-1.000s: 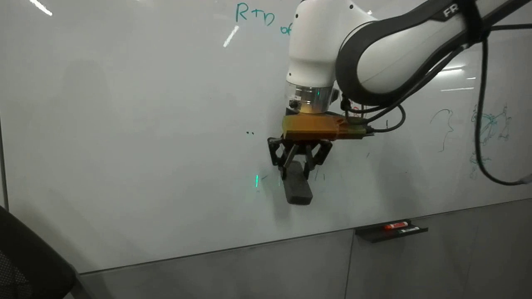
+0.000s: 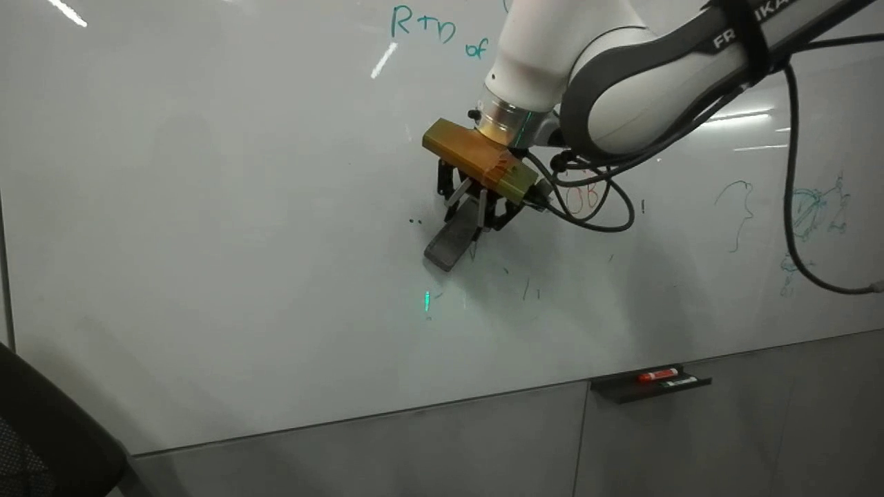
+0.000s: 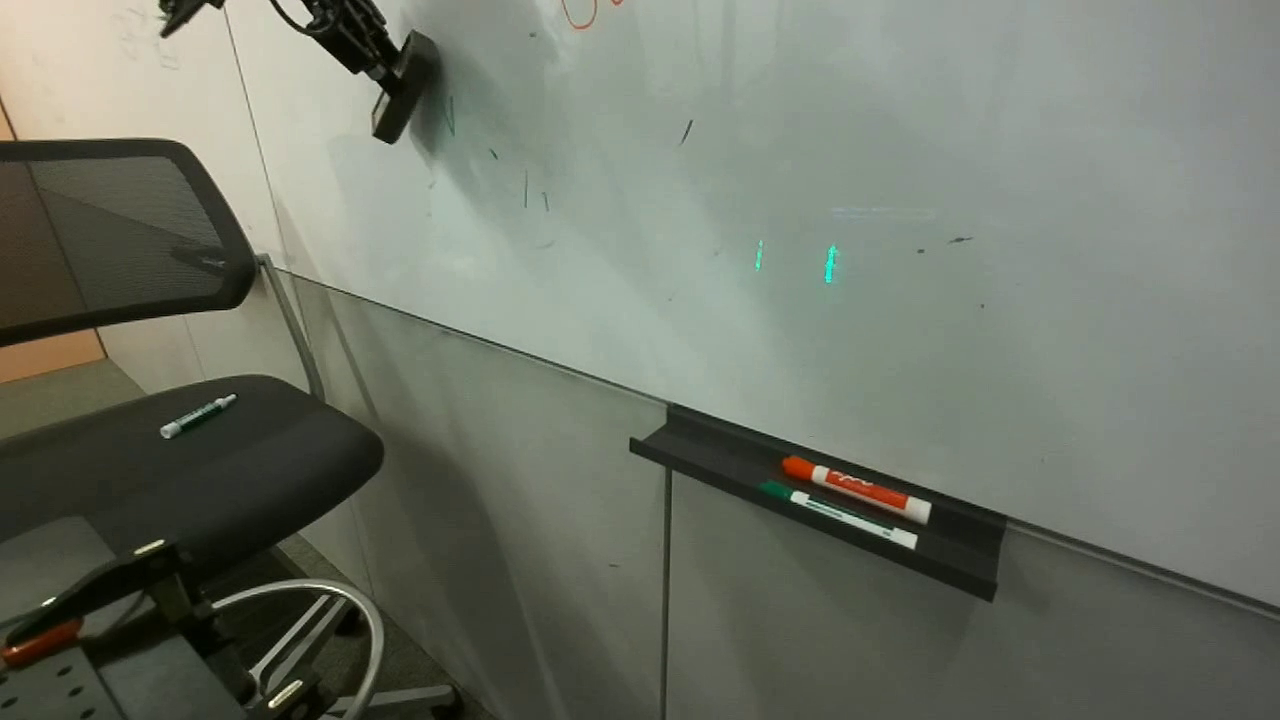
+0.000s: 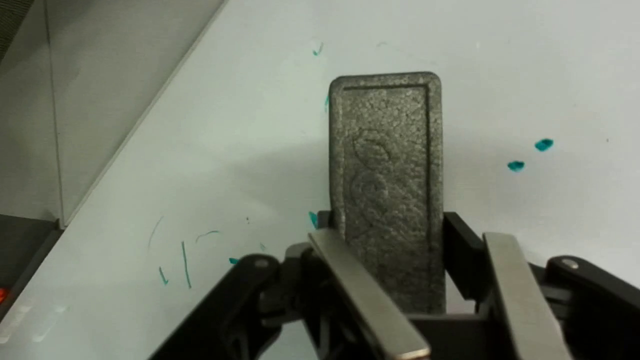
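A dark grey block-shaped eraser (image 4: 387, 180) is clamped between the fingers of my gripper, its long end pointing away from me. In exterior view 1 the gripper (image 2: 468, 211) is tilted, and the eraser (image 2: 452, 240) slants down to the left in front of the whiteboard (image 2: 248, 248). The eraser (image 3: 405, 90) also shows at the upper left of exterior view 2, close to the board; whether it touches is hard to tell. Two green dots (image 4: 529, 155) lie right of it in the wrist view. Short green strokes (image 4: 184, 264) are at the lower left there.
Below the board a black tray (image 3: 708, 454) holds a red marker (image 3: 858, 490) and a green-capped marker (image 3: 846, 518). A mesh-backed chair (image 3: 120, 240) stands at the left, with another marker (image 3: 198, 416) on its seat. The board's left part is clear.
My gripper and the eraser have moved up and left across the board. They have also turned, so the eraser now points down to the left.
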